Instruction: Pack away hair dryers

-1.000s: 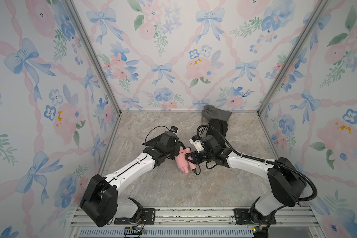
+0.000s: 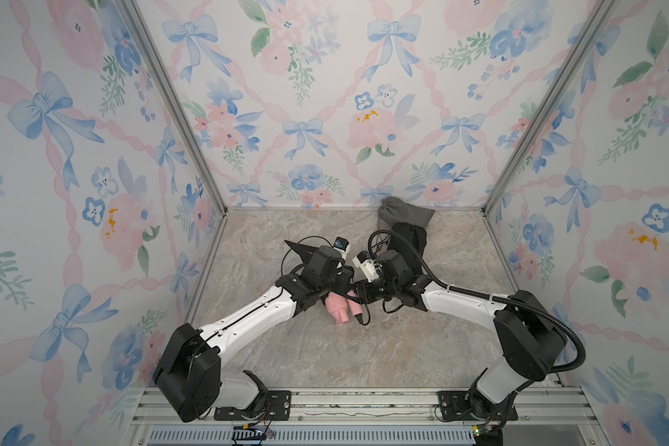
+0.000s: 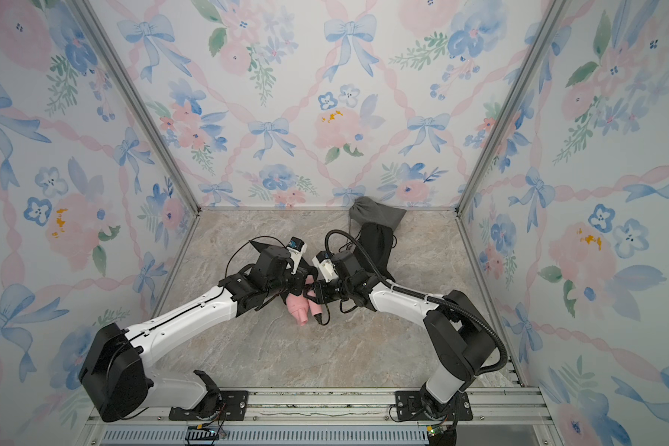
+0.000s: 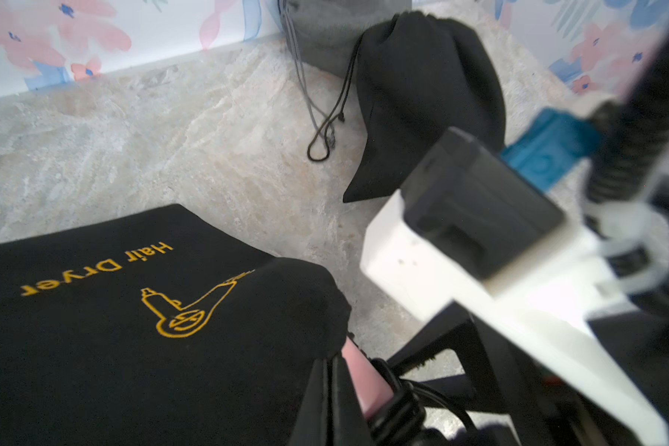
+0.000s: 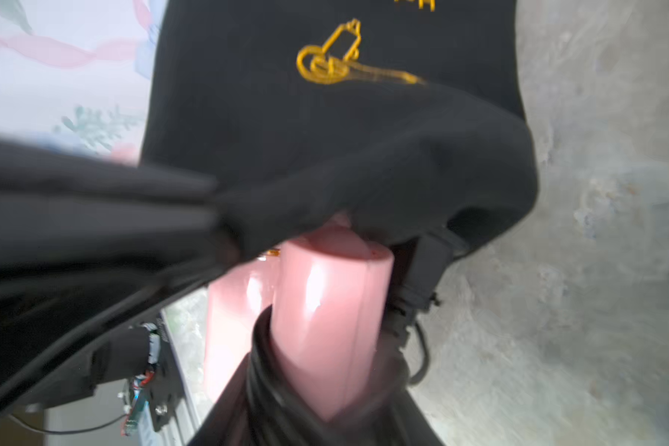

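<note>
The pink hair dryer lies on the floor mid-scene, its black cord coiled around the handle. In the right wrist view, the handle stands between the fingers of my right gripper, which is shut on it and the cord. A black bag with a yellow "Hair Dryer" print covers the dryer's far end, while its nozzle end sticks out. At the bag's mouth edge my left gripper is shut on the thin cloth, close beside the right one. How deep the dryer sits inside is hidden.
A second black drawstring bag lies at the back right, with a grey bag behind it against the wall. Both grippers crowd together at the dryer. Bare floor lies free at the front and left.
My left gripper has moved right, drawing the bag along over the dryer. The dryer has shifted slightly left. My right gripper has stayed near the handle with small movement.
</note>
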